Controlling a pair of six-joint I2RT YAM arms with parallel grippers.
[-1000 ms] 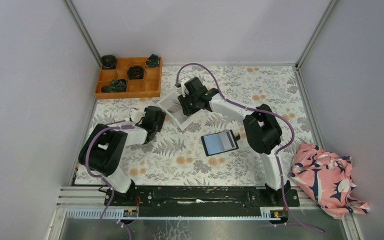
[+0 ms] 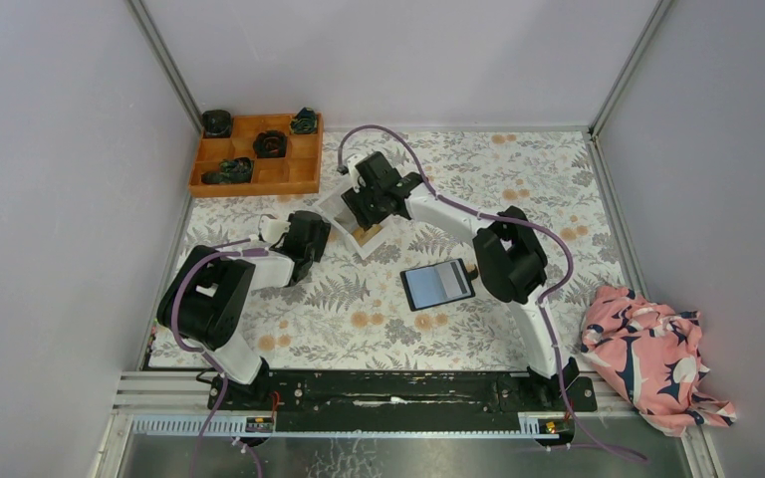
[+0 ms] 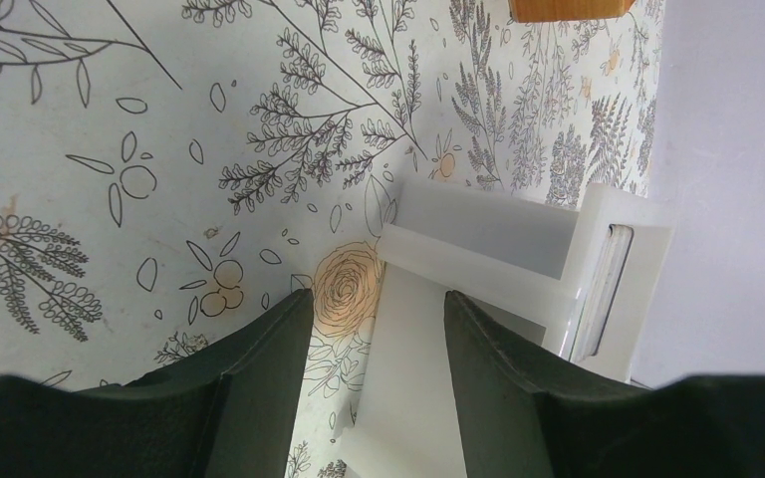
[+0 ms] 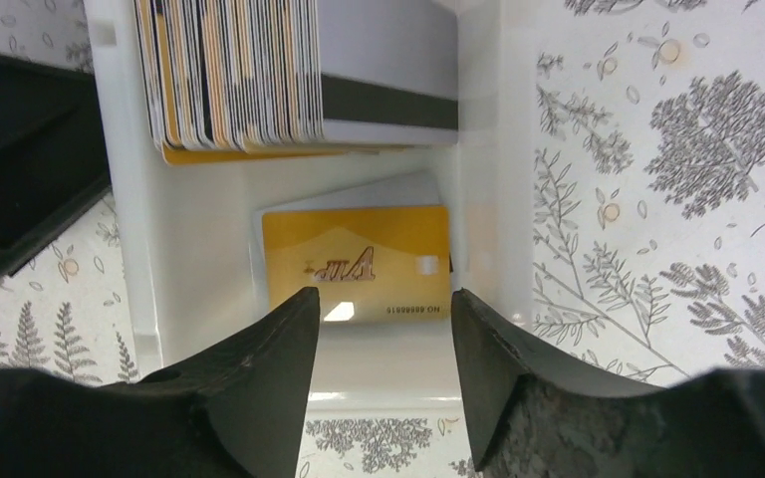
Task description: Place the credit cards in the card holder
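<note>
A white open tray (image 4: 139,249) holds a tight stack of cards (image 4: 234,75) leaning at one end. On its floor a gold card (image 4: 359,249) lies on top of a grey one (image 4: 398,191). My right gripper stands open over the tray, its fingers apart and nothing between them. In the left wrist view, a white holder (image 3: 623,209) has a narrow slot with something pale inside. My left gripper is close to it, its fingers apart around the holder's near edge; whether they press on it cannot be told.
A wooden divided tray (image 2: 309,164) with dark items stands at the back left. Near the front, a flat black-edged object (image 2: 438,285) with a blue-grey face lies on the table. A patterned pink cloth (image 2: 647,354) is at the far right. The table's back right corner is clear.
My right gripper has shifted left over the white tray. The gold card, not visible a second ago, now shows in the tray. My left arm has not moved.
</note>
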